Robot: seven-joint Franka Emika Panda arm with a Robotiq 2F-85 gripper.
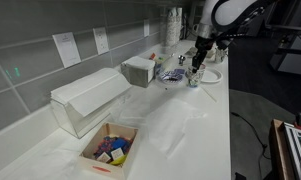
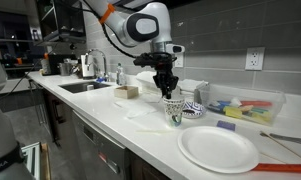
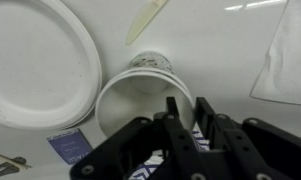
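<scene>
A white patterned paper cup [image 2: 174,113] stands upright on the white counter. From above, in the wrist view, its mouth is seen round and empty, with the rim [image 3: 115,82] facing the camera. My gripper is directly over the cup's edge, its dark fingers a little apart on either side of the rim. One finger [image 3: 172,108] overlaps the cup's opening. In exterior view 2 the gripper [image 2: 168,94] reaches down to the cup's top; whether the fingers touch the wall cannot be made out.
Close beside the cup lies a large white plate [image 2: 218,148]. A patterned bowl [image 2: 192,110], a blue sponge [image 2: 226,126] and a clear container [image 2: 245,103] are near it. A box of colourful items [image 1: 108,150] sits far down the counter.
</scene>
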